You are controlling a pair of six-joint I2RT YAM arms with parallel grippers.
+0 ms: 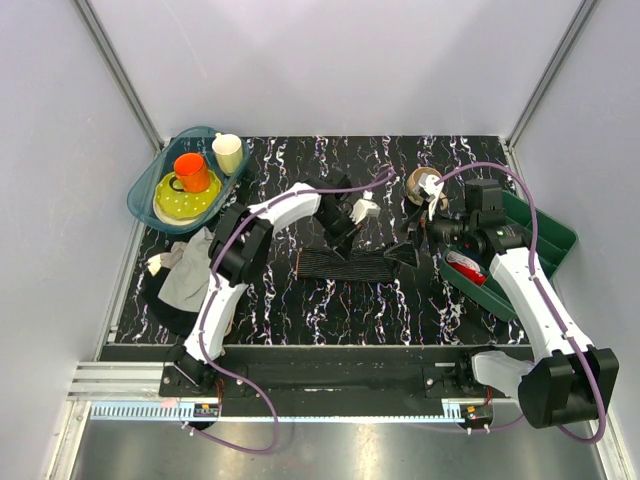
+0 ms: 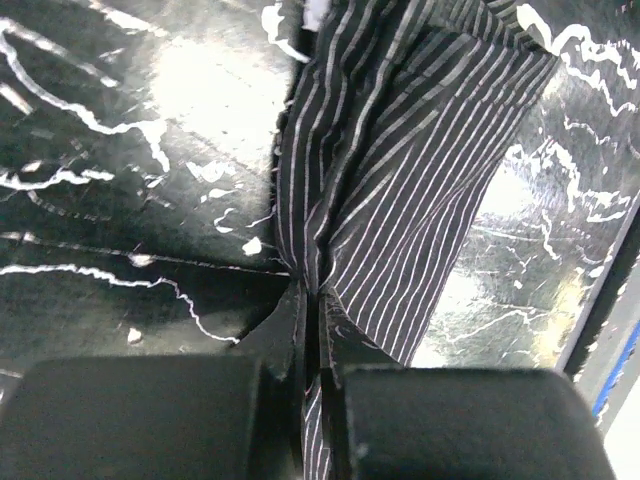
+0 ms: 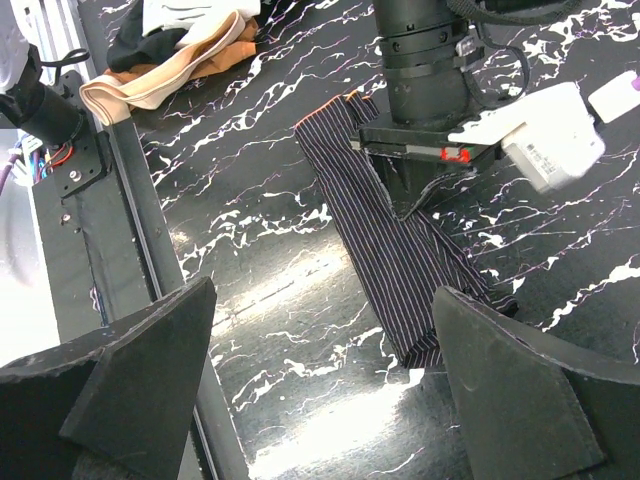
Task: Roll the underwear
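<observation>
The underwear (image 1: 322,268), dark with thin white stripes, lies as a long flat strip across the middle of the table. My left gripper (image 1: 345,256) comes down at its far edge and is shut. In the left wrist view the striped cloth (image 2: 430,170) creases toward the closed fingertips of the left gripper, which pinch its edge. Near the strip's right end, my right gripper (image 1: 404,249) stands open. Nothing is between its fingers in the right wrist view, where the strip's near end (image 3: 415,335) lies ahead.
At the back left a blue-green basket (image 1: 139,200) holds cups and a yellow-green plate. A pile of clothes (image 1: 187,280) lies at left. On the right stands a green bin (image 1: 560,238), with a round tan container (image 1: 413,190) behind. The table in front of the strip is clear.
</observation>
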